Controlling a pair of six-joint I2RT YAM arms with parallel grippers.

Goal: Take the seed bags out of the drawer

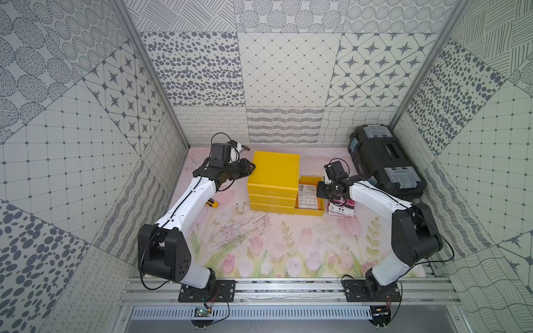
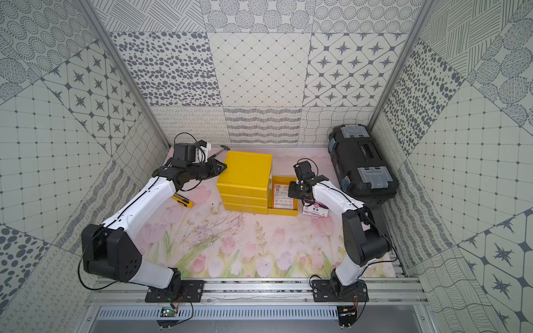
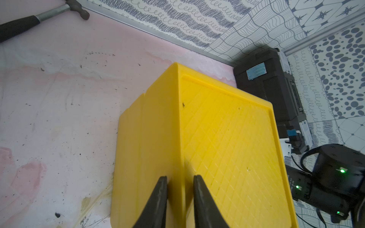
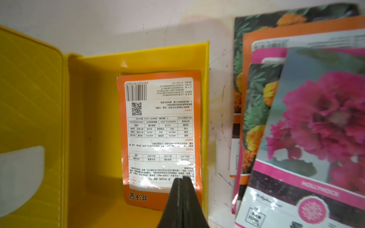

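Observation:
A yellow drawer cabinet [image 1: 273, 169] stands mid-table, its bottom drawer [image 4: 208, 125] pulled out to the right. Inside lies one orange-edged seed bag [image 4: 159, 133], back side up with printed text. Several more seed bags [image 4: 304, 125] lie overlapped on the table just right of the drawer, a pink-flower one on top. My right gripper is shut with nothing visible between its fingers, above the lower right part of the bag in the drawer. My left gripper is shut on the cabinet's upper left edge, one finger on each side.
A black toolbox [image 1: 386, 158] stands at the back right. A hammer [image 3: 49, 17] lies behind the cabinet on the left, and a yellow-handled tool [image 2: 182, 199] lies at the left. The table in front is clear.

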